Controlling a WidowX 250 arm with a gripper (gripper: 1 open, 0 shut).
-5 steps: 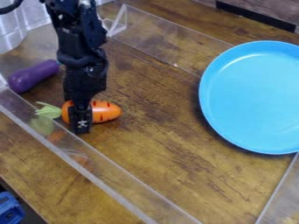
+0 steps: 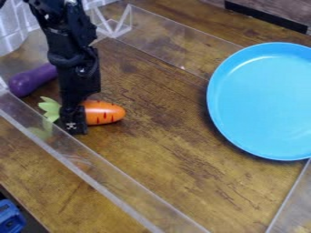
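My black gripper (image 2: 73, 116) is lowered at the left of the view, around the green-topped end of an orange toy carrot (image 2: 105, 113) that lies on the wooden floor of a clear-walled enclosure. Whether its fingers are shut on the carrot cannot be told. A purple toy eggplant (image 2: 33, 79) lies behind it to the left.
A large blue plate (image 2: 265, 102) fills the right side. Clear plastic walls run along the front left, back and right. The middle of the wooden surface (image 2: 170, 155) is clear. A blue object (image 2: 7, 217) sits at the lower left, outside the wall.
The gripper has shifted slightly to the left over the carrot's leafy end, with more of the orange body visible to its right now. The carrot has moved little.
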